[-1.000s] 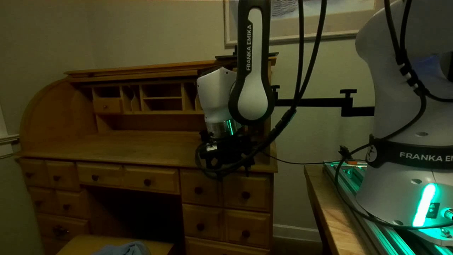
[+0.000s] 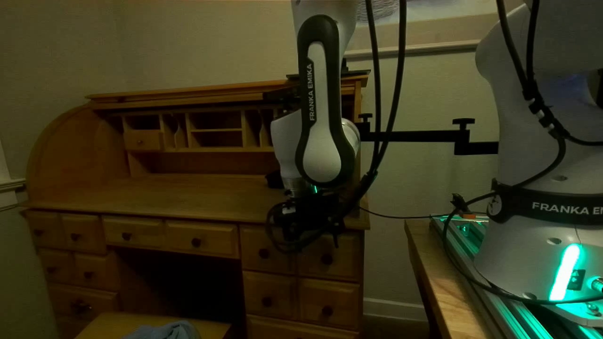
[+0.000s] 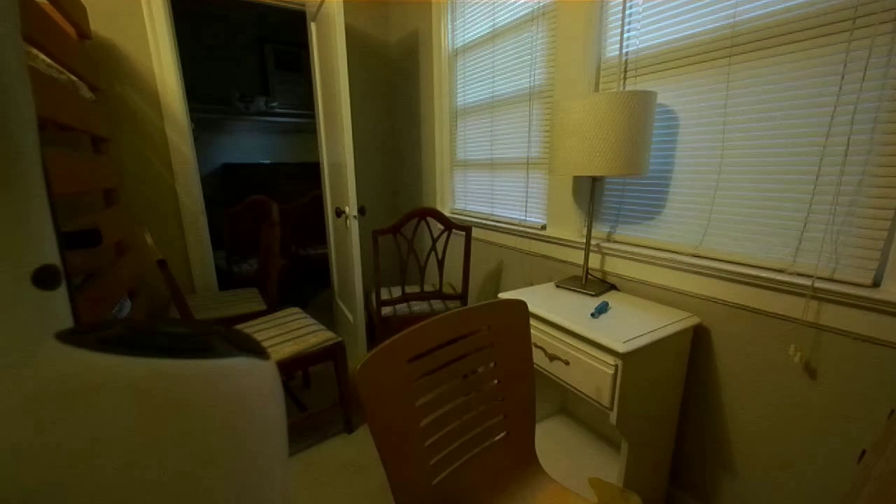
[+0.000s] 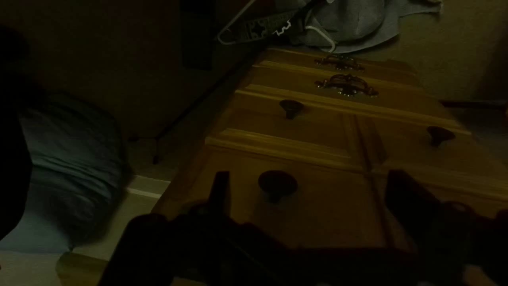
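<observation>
In the wrist view my gripper is open, its dark fingers standing wide apart. Between them, farther off, shows a round dark knob [image 4: 278, 184] on a wooden drawer, with nothing seen held. From outside, the gripper [image 2: 311, 226] hangs in front of the right-hand drawers of the roll-top desk [image 2: 169, 195], near the desktop's edge. Its fingertips are too dark to make out there. Other drawer knobs [image 2: 326, 259] are visible below and beside it. Every desk drawer [image 2: 268, 294] in sight looks closed.
A wooden seat [image 2: 101, 327] with a blue-grey cloth [image 2: 164, 330] stands before the desk. My base sits on a wooden table [image 2: 446, 271] at right. Cables [image 2: 390, 113] hang along the arm. A white side table [image 3: 647, 323] bears a lamp [image 3: 609, 134] and a small blue object [image 3: 600, 309].
The arm and gripper have moved lower, with the gripper slightly right in exterior view 1. The forearm has shifted left and covers more of the wall picture. The desk looks unchanged.
</observation>
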